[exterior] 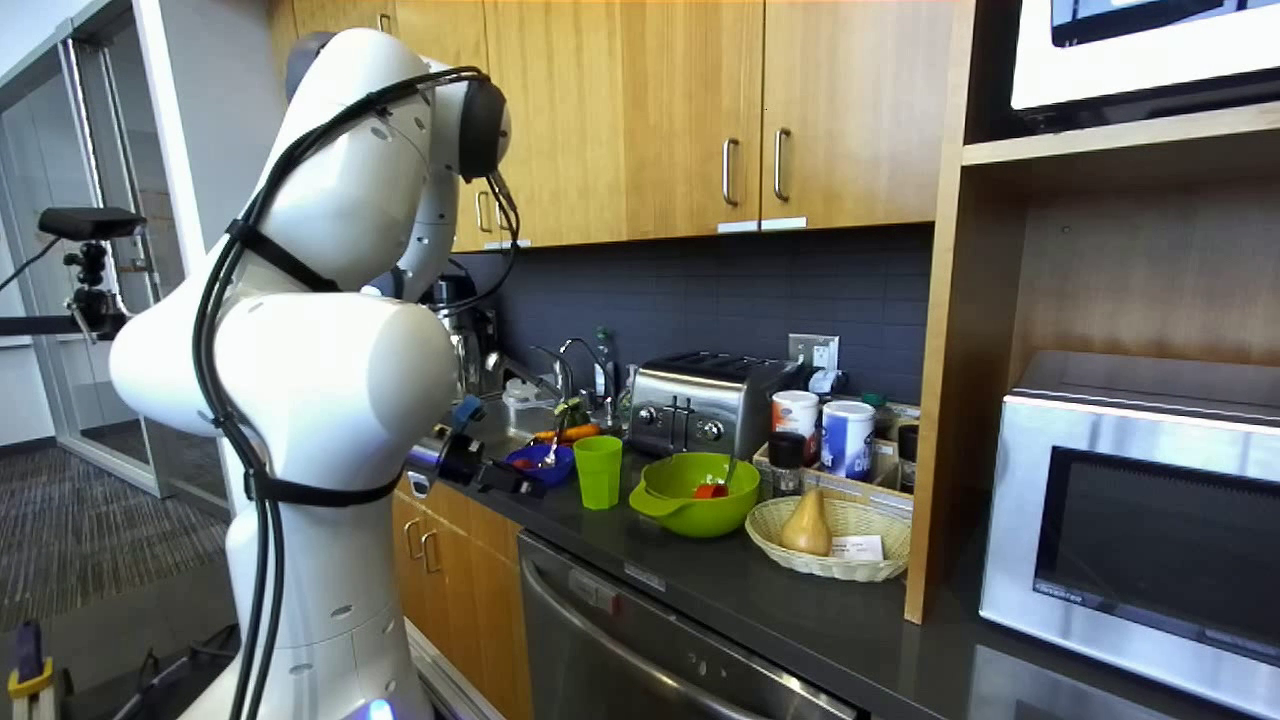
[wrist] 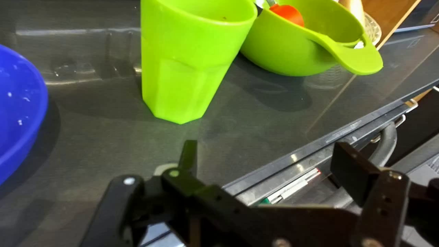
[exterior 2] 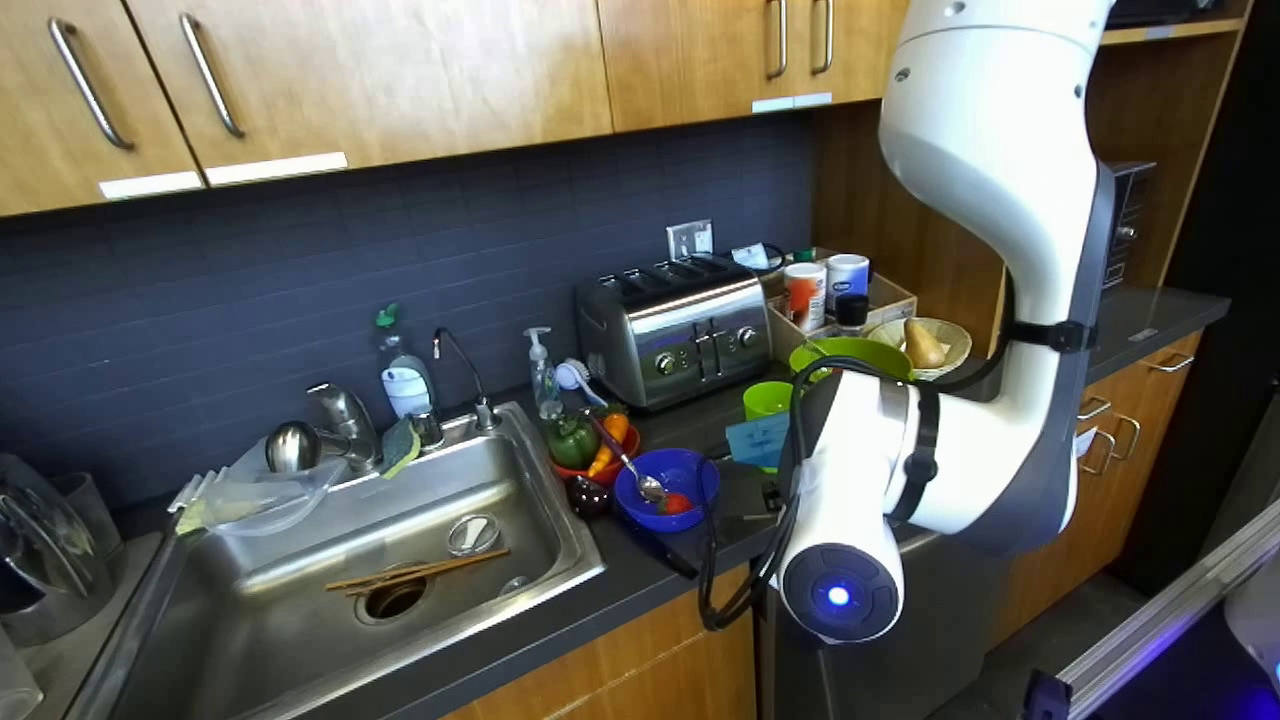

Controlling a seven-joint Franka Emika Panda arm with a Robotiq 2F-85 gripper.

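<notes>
My gripper is open, its two fingers wide apart over the counter's front edge with nothing between them. Ahead of it in the wrist view a green cup [wrist: 193,61] stands upright, apart from the fingers. A green bowl [wrist: 284,51] with a spout sits beyond the cup, a red-headed utensil [wrist: 290,15] inside it. At the left edge is part of a blue bowl [wrist: 20,107]; exterior view 2 shows a spoon [exterior 2: 649,487] and a strawberry [exterior 2: 675,503] in that bowl. From exterior view 1, the gripper [exterior: 518,480] is in front of the blue bowl, left of the green cup [exterior: 597,472].
A wicker basket [exterior: 768,534] holding a pear-shaped item [exterior: 807,524] lies right of the green bowl. The toaster [exterior: 690,402] stands behind. A sink [exterior 2: 276,576] and a red bowl of vegetables [exterior 2: 630,444] are on the blue bowl's other side. Bare counter lies before the cup.
</notes>
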